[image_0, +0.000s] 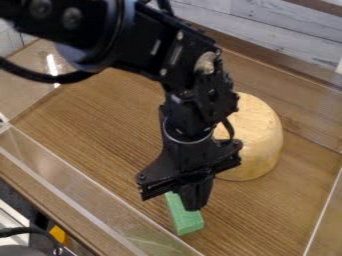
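My black gripper (190, 192) points down over a green block (185, 220) lying on the wooden floor of the tray near its front wall. The fingers look closed and cover the block's far end; whether they touch it cannot be told. A round tan wooden object (253, 140) sits behind the gripper to the right, partly hidden by it.
A clear wall (83, 188) runs along the near left side of the wooden surface (80, 125). White planks (281, 35) stand at the back. The floor to the left and right front is bare.
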